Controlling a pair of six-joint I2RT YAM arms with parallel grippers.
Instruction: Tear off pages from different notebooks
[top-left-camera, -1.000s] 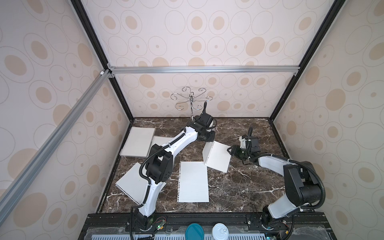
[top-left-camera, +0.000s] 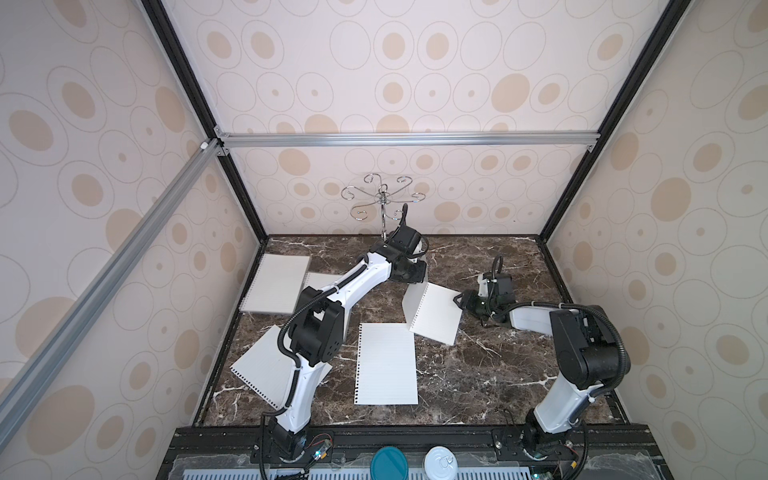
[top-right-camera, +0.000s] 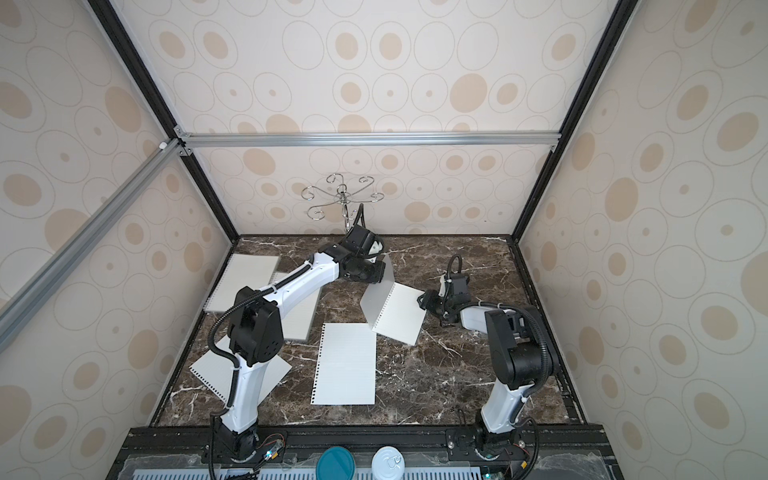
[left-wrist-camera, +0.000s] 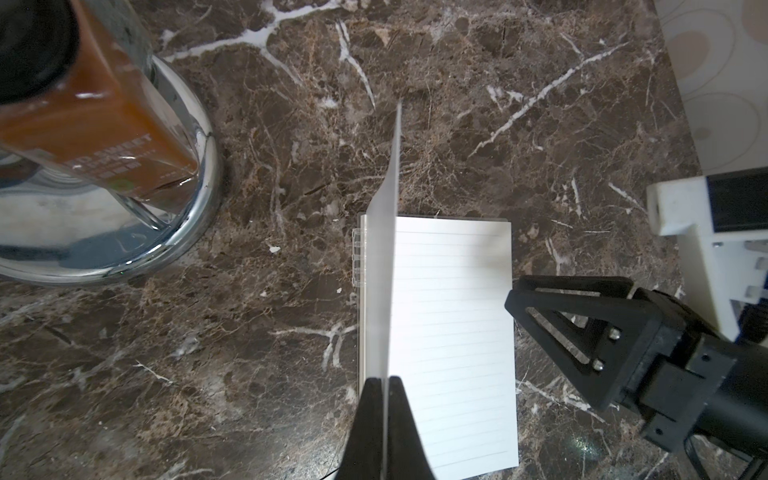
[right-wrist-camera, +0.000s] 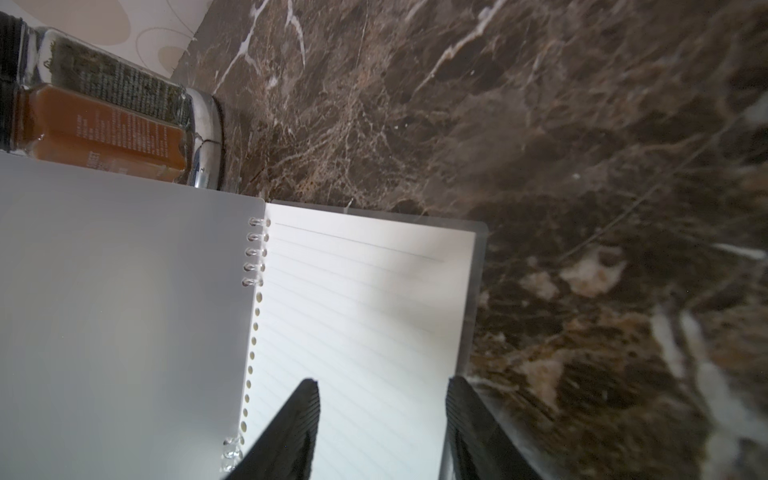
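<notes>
A spiral notebook (top-left-camera: 436, 313) lies open at table centre, with white lined paper (right-wrist-camera: 352, 304) and a grey translucent cover (right-wrist-camera: 128, 320) raised on its left. My left gripper is shut on that cover's edge, above the notebook. My right gripper is open over the lined page at its right side, with nothing visible between its fingers. Other notebooks lie at the front centre (top-left-camera: 386, 364), front left (top-left-camera: 268, 364) and back left (top-left-camera: 273, 284); another is partly hidden under the left arm.
A chrome stand (top-left-camera: 384, 196) with a round base (left-wrist-camera: 88, 256) is at the back, with an orange bottle (left-wrist-camera: 120, 136) on it. Bare marble table (top-left-camera: 496, 368) is free at the right front and back right.
Over the last second the right arm has moved inward, its gripper shifting slightly left at the notebook's right edge. The left gripper moved slightly left, and the raised cover with it.
</notes>
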